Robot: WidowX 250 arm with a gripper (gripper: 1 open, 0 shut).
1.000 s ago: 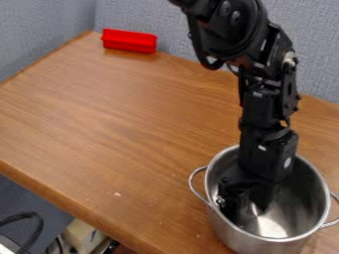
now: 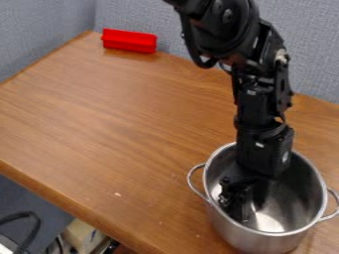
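Note:
A steel pot (image 2: 265,234) with two side handles stands at the table's front right. My black arm comes down from the top into it, and the gripper (image 2: 241,193) is low inside the pot, toward its left side. The fingertips are dark against the shadowed interior, so their spread and anything between them cannot be made out.
A red rectangular block (image 2: 129,41) lies at the back left corner of the wooden table (image 2: 113,119). The middle and left of the table are otherwise clear. Grey panels border the back and left, with cables at the lower left.
The arm has shifted slightly to the left over the last second, with the gripper staying down inside the pot. The pot has shifted slightly back and to the left, and the red object looks unmoved.

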